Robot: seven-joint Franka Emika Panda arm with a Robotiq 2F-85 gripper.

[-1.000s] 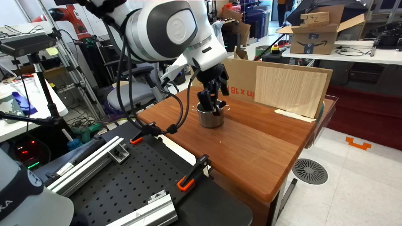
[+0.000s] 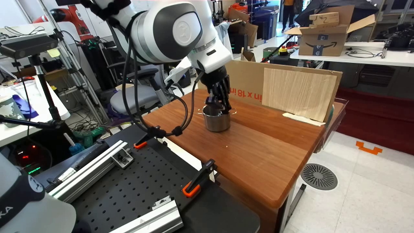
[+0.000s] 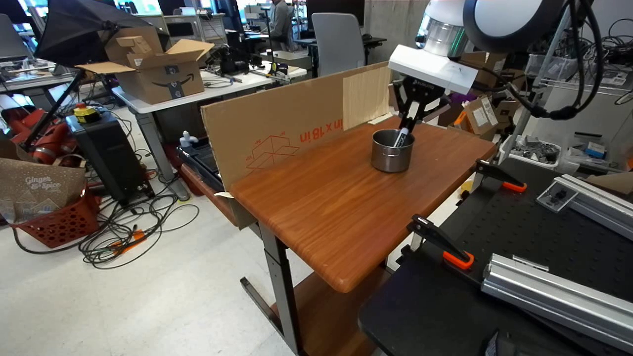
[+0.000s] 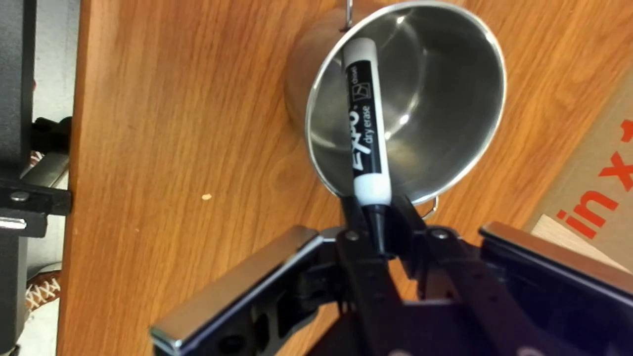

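Observation:
A white Expo dry erase marker (image 4: 367, 118) with a black label leans inside a steel pot (image 4: 457, 95). Its black end is between the fingers of my gripper, which is shut on it at the pot's rim. The marker's pale end points down into the pot, across from the fingers. From the second exterior view, the marker (image 3: 401, 137) slants out of the pot (image 3: 391, 157) beneath my gripper (image 3: 408, 123). In the first exterior view my gripper (image 2: 220, 110) is over the pot (image 2: 217, 122), and the marker is mostly hidden.
The pot stands on a brown wooden table (image 3: 308, 196) with much bare surface around it. A cardboard panel (image 3: 279, 121) walls the table's far side. Orange-tipped clamps (image 2: 192, 188) and a black perforated board (image 2: 143, 186) lie along the near side.
My gripper's fingers, spread apart over the pot a second ago, have come together. The arm shifts only slightly, and the pot stays in its place.

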